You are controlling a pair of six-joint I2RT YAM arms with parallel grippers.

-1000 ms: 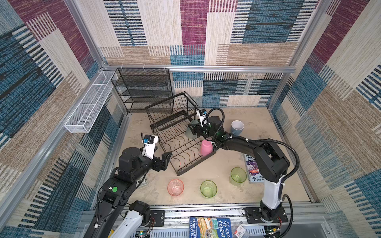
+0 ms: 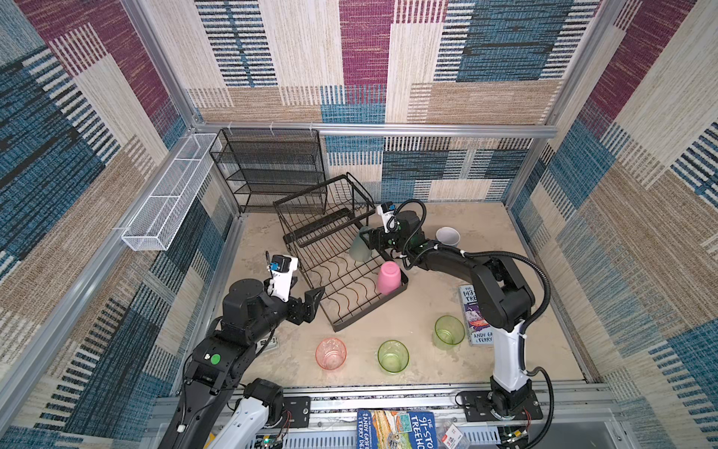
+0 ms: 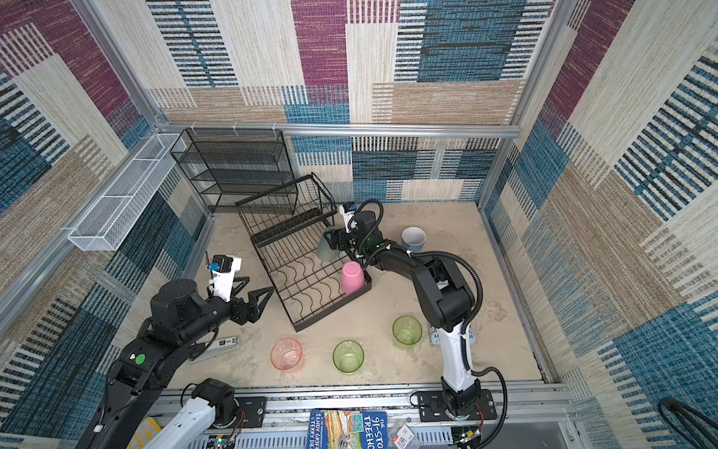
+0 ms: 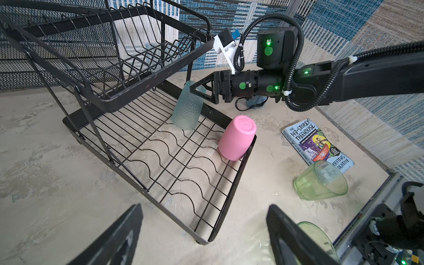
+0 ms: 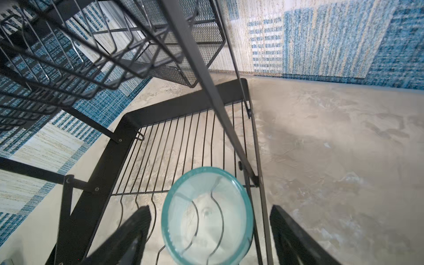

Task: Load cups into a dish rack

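A translucent teal cup [image 4: 187,106] stands tilted on the lower tier of the black dish rack [image 4: 190,227], its narrower end seemingly up. My right gripper is part open around this cup [image 5: 207,212]; in the right wrist view, gaps show between the cup and both fingers. A pink cup [image 4: 237,137] rests upside down at the rack's right corner. Left of the rack, my left gripper [image 2: 312,299] stands open and empty. On the table in front are a clear red cup [image 2: 330,353] and two green cups, one near the middle [image 2: 392,357] and one farther right [image 2: 448,331].
A pale blue-grey cup [image 3: 413,238] sits behind the right arm. Beneath that arm lies a book [image 4: 315,143]. A dark mesh shelf [image 2: 269,168] stands behind the rack, whose upper tier [image 4: 110,99] overhangs the lower one. Table is clear at back right except for the pale blue-grey cup.
The right gripper shifted slightly right, still near the teal cup; its forearm shifted too. The left arm and the other cups have not moved.
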